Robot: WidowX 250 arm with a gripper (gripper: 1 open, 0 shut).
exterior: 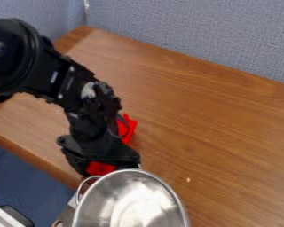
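Note:
My black gripper [99, 160] reaches down at the lower left of the wooden table, just behind a steel pot. A red object shows in two places, a red piece [127, 126] right of my wrist and more red beneath the fingers; whether it is one thing cannot be told. The steel pot [130, 208] is at the bottom edge with its handle toward the left, close under my gripper. The arm hides much of the red object, and the fingertips are hard to make out.
The wooden table [216, 133] is clear to the right and back. A grey padded wall [192, 35] runs behind it. The table's left edge drops to a blue area at the lower left.

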